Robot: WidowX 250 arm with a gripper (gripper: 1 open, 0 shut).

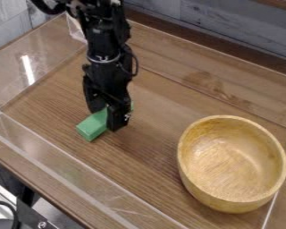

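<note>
The black robot arm hangs from the top centre, its gripper (107, 107) lowered over a green block (94, 127) on the wooden table, left of centre. The gripper's dark fingers stand open around the upper right part of the block, which they partly hide. Whether they touch it cannot be made out.
A large yellow bowl (232, 197) sits at the lower right. The wooden table (188, 85) is clear at the top right and middle. A pale wall runs along the back, and there are cables at the lower left corner.
</note>
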